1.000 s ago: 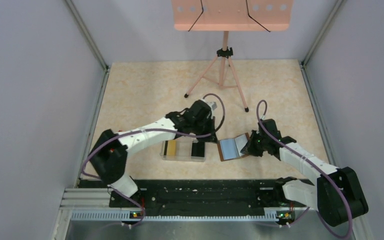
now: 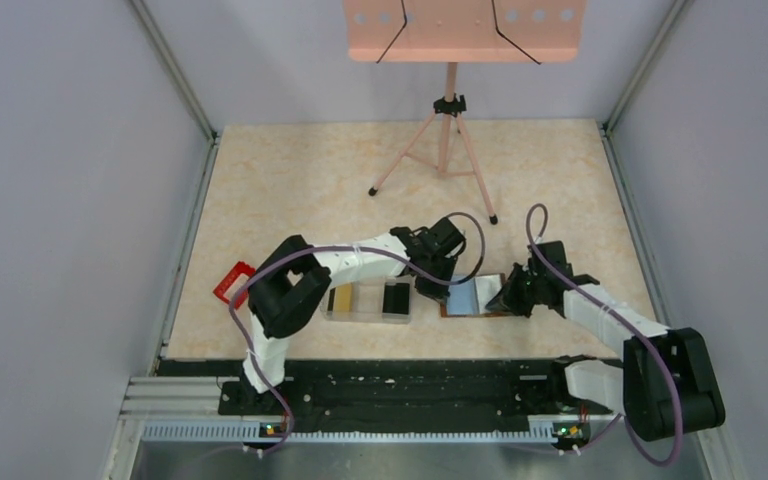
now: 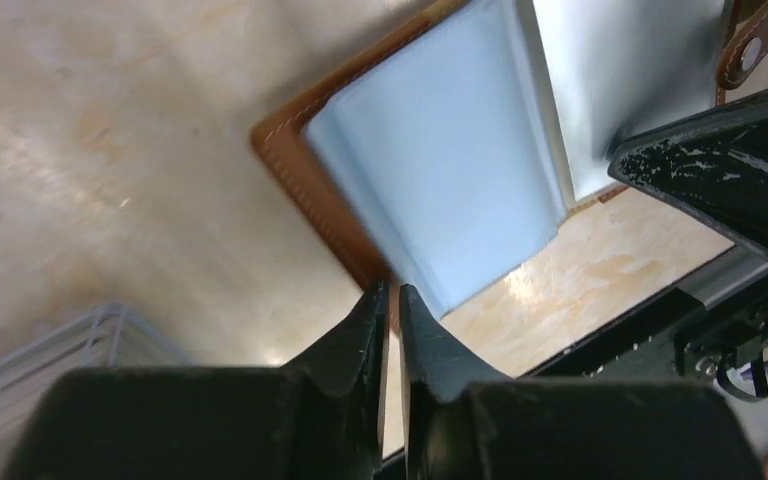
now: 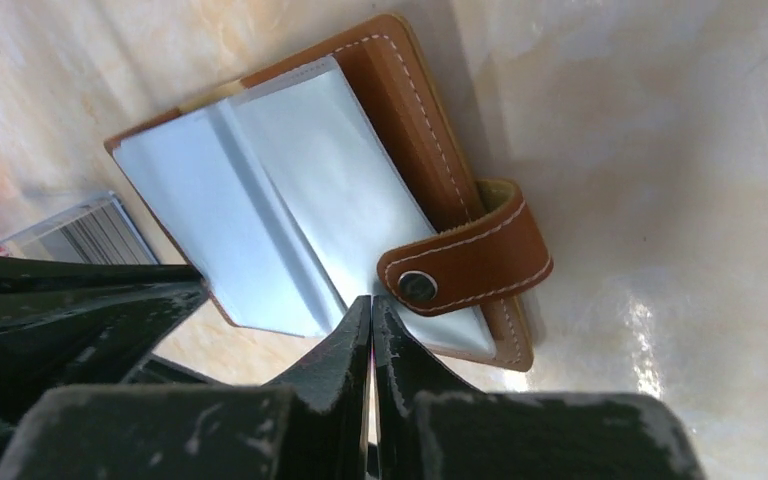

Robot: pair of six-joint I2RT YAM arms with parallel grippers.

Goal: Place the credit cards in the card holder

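Note:
The open card holder [image 2: 476,317] lies between my grippers, with a brown cover [image 3: 298,187], pale blue-white sleeves [image 4: 340,170] and a snap strap [image 4: 470,250]. At its left edge, my left gripper is only slightly open; brown cover shows in the narrow gap, but whether the fingers touch it is unclear. My right gripper is shut by the holder's near edge at the strap side, nothing visible between its fingers. A gold card [image 2: 341,298] and a black card [image 2: 396,299] sit in a clear tray [image 2: 360,320] left of the holder.
A red-framed item [image 2: 235,284] lies at the far left, beside my left arm. The pink stand [image 2: 447,150] has its legs at the back of the table. Open table lies to the right of the holder and along the back left.
My left arm has come right to the holder's left edge, uncovering the red-framed item. The holder has shifted slightly right and turned straighter. My right gripper has moved a little right.

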